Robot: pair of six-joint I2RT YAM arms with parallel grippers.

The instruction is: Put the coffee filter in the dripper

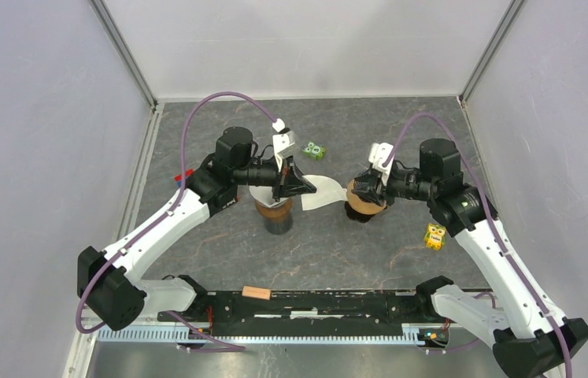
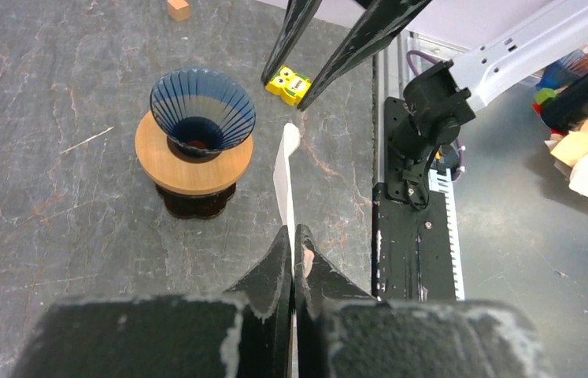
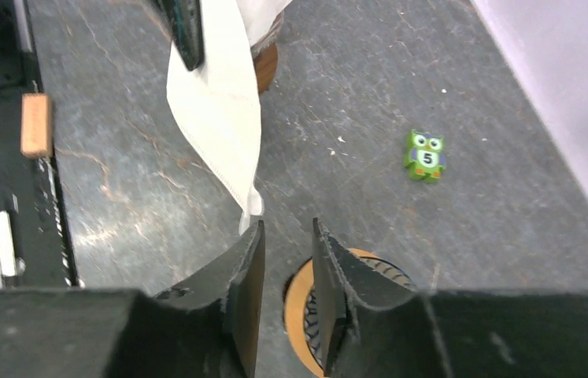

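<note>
My left gripper point(image 1: 305, 187) is shut on the white paper filter point(image 1: 320, 194), which hangs out from its fingertips and appears edge-on in the left wrist view. My right gripper stands open just right of the filter's free end, with nothing seen between its fingertips. The dark ribbed dripper point(image 2: 201, 101) sits on a wooden ring point(image 2: 153, 157) over a dark base, below my right gripper and mostly hidden by it in the top view.
A wood-and-glass container point(image 1: 277, 222) with white paper stands beneath my left arm. A green owl toy point(image 1: 314, 150) lies at the back, a yellow one point(image 1: 434, 236) at the right, a small wooden block point(image 1: 256, 292) at the front edge. The middle front is clear.
</note>
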